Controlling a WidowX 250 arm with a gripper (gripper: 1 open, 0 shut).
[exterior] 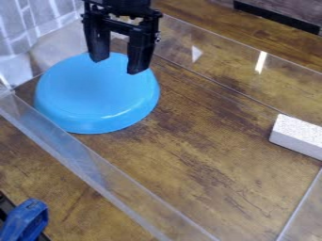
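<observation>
My dark gripper [120, 55] hangs from the top of the view over a large light-blue disc [97, 99] on the wooden table [201, 160]. Two dark finger parts point down above the back half of the disc. Whether they are open or shut on anything is unclear.
A white block [298, 133] lies at the right. A blue object [23, 222] is at the bottom left. Clear panels run along the left and lower edges. The middle and back right of the table are bare.
</observation>
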